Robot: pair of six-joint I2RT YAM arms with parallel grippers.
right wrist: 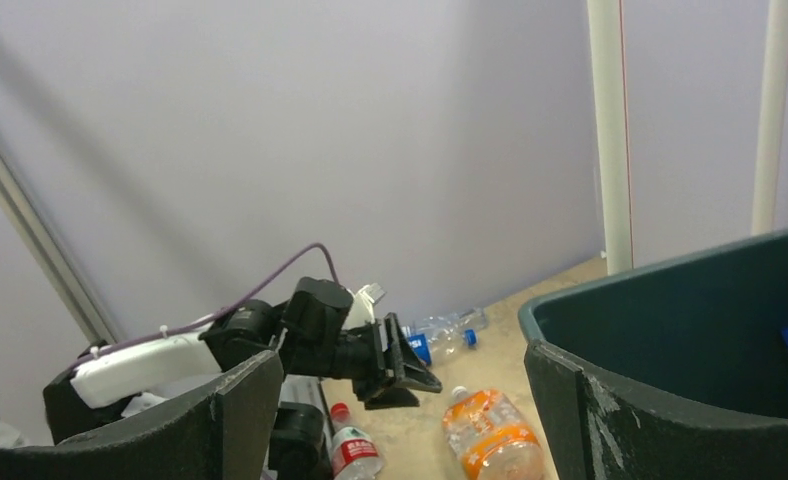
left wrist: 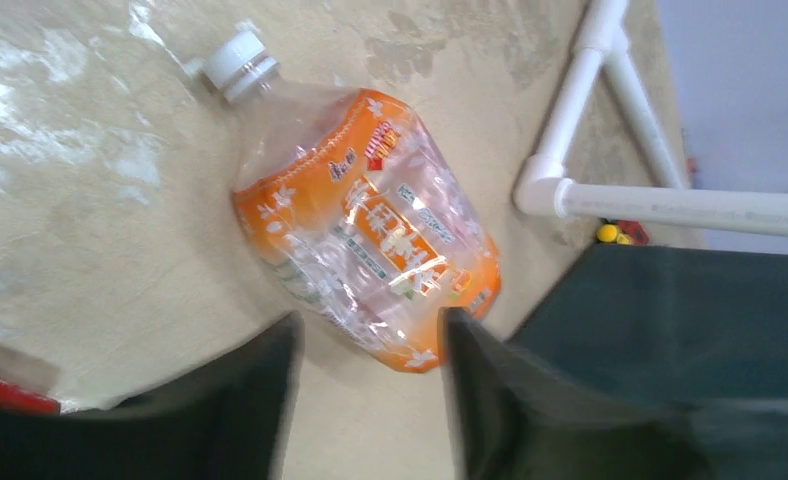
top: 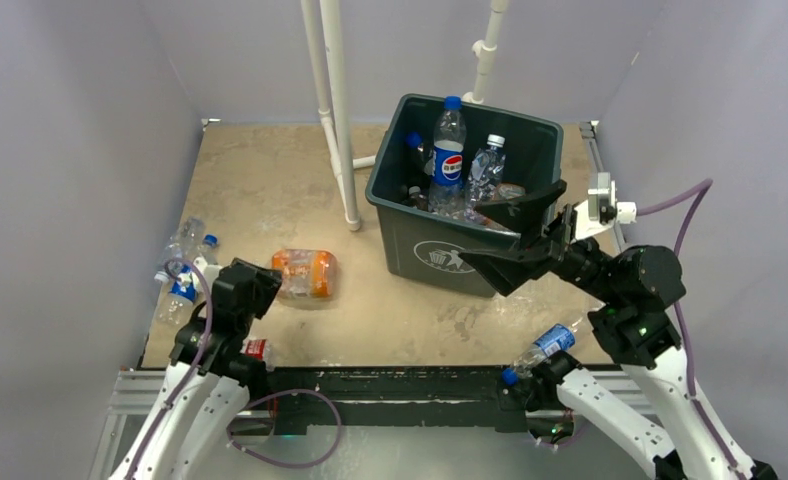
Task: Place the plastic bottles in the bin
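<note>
A squashed orange-label bottle [top: 304, 273] lies on the table; in the left wrist view this bottle [left wrist: 370, 230] fills the middle. My left gripper [top: 265, 284] hangs just left of it, fingers apart in the wrist view with the bottle beyond them. A red-label bottle [top: 257, 349] lies near the front, partly hidden. Two bottles [top: 180, 300] lie at the left; another [top: 552, 342] lies front right. The green bin [top: 410, 245] holds several bottles. My right gripper [top: 495, 240] stands open over the bin's front right, nothing seen between its fingers.
White vertical pipes [top: 338, 120] stand left of the bin, with a low joint [left wrist: 545, 190] on the table. The table [top: 260, 180] is clear at the back left. The front edge runs beneath both arms.
</note>
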